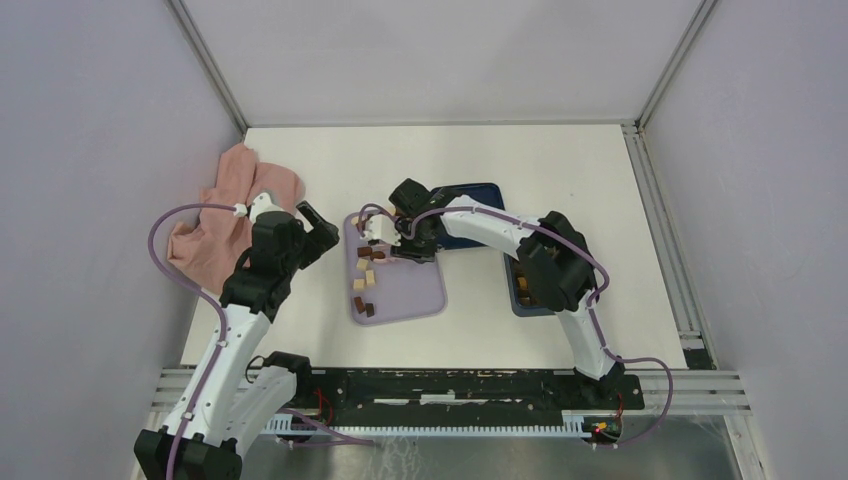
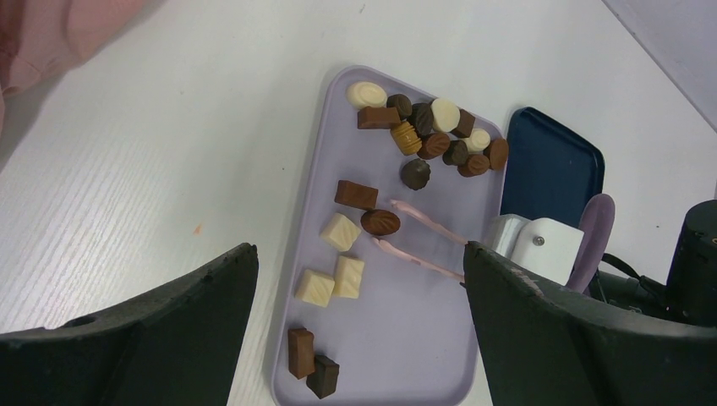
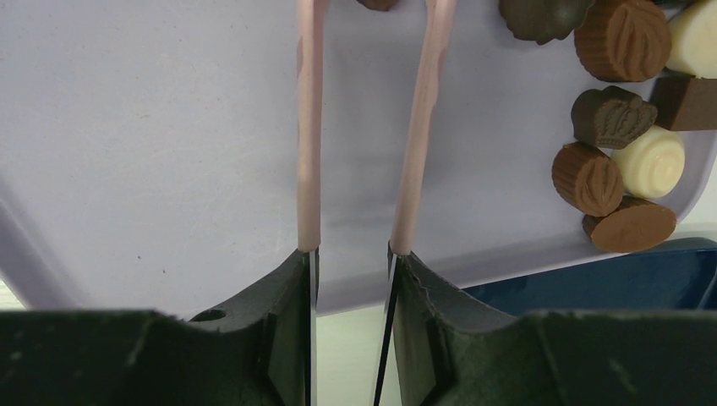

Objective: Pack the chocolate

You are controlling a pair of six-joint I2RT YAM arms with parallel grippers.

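Observation:
In the left wrist view, a lilac tray [image 2: 406, 321] holds dark, brown and cream chocolates. My right gripper reaches over it with long pink fingers [image 2: 427, 222], parted and pointing at an oval brown chocolate [image 2: 380, 222]. The tips are close to that piece; whether they touch it I cannot tell. In the right wrist view only the edge of a brown chocolate [image 3: 378, 3] shows between the fingers, at the top. Left of the tray my left gripper [image 1: 325, 222] stands open and empty. A dark blue box [image 1: 522, 309] with chocolates in it lies partly under the right arm.
A dark blue lid or tray [image 2: 550, 165] lies behind the right gripper. Pink cloth [image 1: 232, 225] is heaped at the left. Cream cubes [image 2: 341, 233] and a brown block [image 2: 357, 194] crowd the oval piece. Bare table [image 1: 590, 170] stretches at the back right.

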